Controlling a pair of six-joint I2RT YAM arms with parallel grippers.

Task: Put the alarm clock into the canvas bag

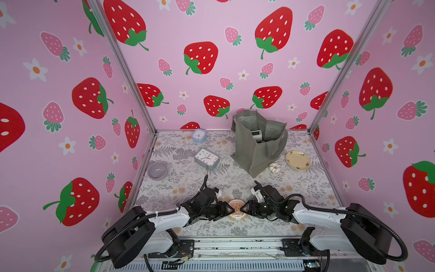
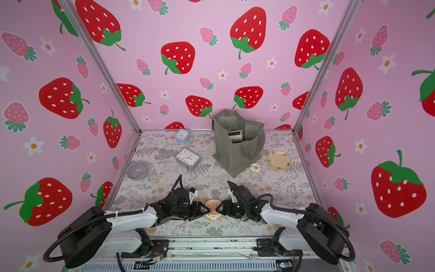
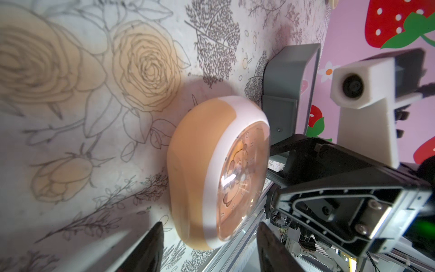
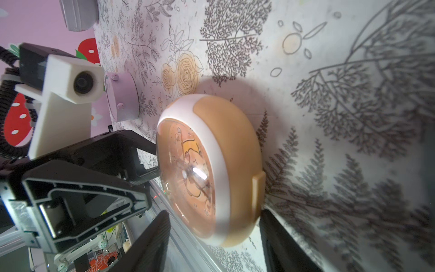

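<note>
A round orange-and-white alarm clock with a bear face is at the front middle, between my left gripper and my right gripper. In the left wrist view the clock lies just beyond my left fingertips, and in the right wrist view just beyond my right ones. Both grippers look part open; whether they touch the clock I cannot tell. The grey canvas bag stands upright at the back right, open at the top, with a pale box-like thing inside.
A blue clock and a grey clock lie at the back middle-left. A bowl is at the left, a cream plate at the right, a small white object beside the bag. On the table there are also a lilac round thing by my left gripper and a grey box-like thing by my right one.
</note>
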